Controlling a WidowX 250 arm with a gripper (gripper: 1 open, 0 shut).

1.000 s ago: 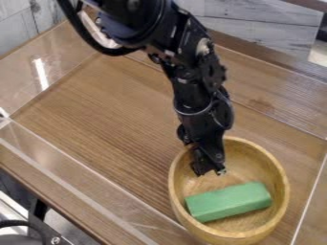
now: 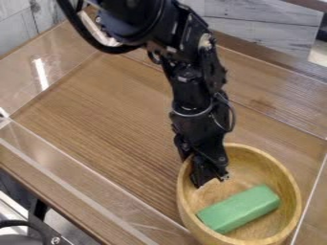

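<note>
A tan round bowl (image 2: 289, 211) sits at the lower right of the wooden table, with a green block (image 2: 238, 209) lying inside it. My black gripper (image 2: 208, 172) reaches down from the top centre to the bowl's back-left rim, its fingers low at that rim. Whether it is open, shut or holding the rim cannot be told, as its own body hides the fingers.
The wooden table (image 2: 102, 134) is clear to the left and behind the bowl. Its near-left edge runs diagonally past dark cables at the lower left. A pale plank wall stands at the back.
The bowl has moved slightly to the right and down in the view, with the block in it. My gripper has shifted the same way, staying at the rim.
</note>
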